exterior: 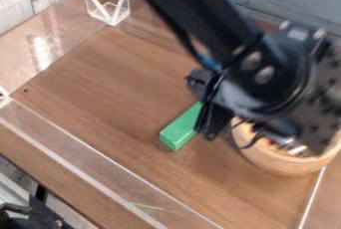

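Observation:
A green block (178, 130) lies on the wooden board. A wooden bowl (277, 162) sits to its right, largely hidden behind the dark arm and gripper. The gripper (213, 123) is low over the board between the block and the bowl, partly over both. Its fingertips are dark and blurred, so whether they are open or shut is hard to see.
The wooden board (100, 94) is clear to the left, bordered by clear plastic strips. A white wire-like holder (107, 9) stands at the back left corner.

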